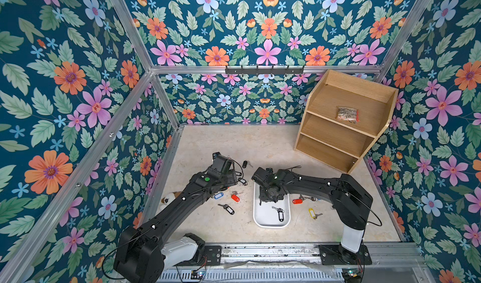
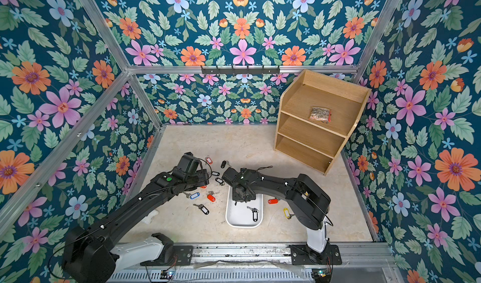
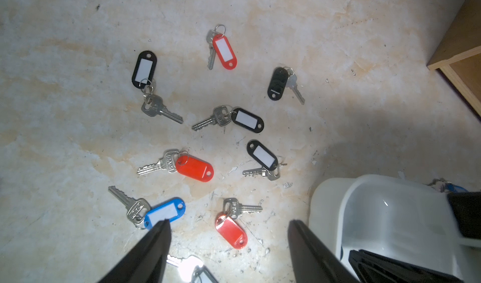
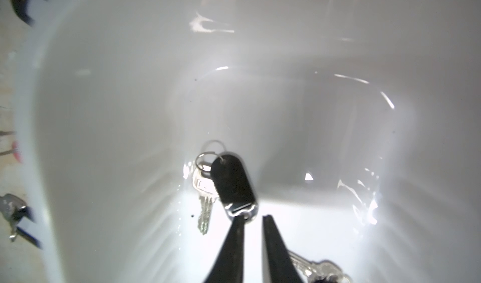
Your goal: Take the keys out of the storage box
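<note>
The white storage box (image 1: 270, 221) holds a key with a black tag (image 4: 230, 180) and a second key (image 4: 315, 270), partly out of frame in the right wrist view. My right gripper is inside it, part open, its fingertips just below the black tag with nothing clearly between them. My left gripper is open over the table left of the box; scattered keys with red, blue (image 3: 165, 211) and black tags show below it.
A wooden shelf unit (image 1: 340, 142) with a small packet (image 1: 346, 114) stands at back right. A yellow-tagged key (image 2: 287, 212) lies right of the box. The back left table is mostly clear.
</note>
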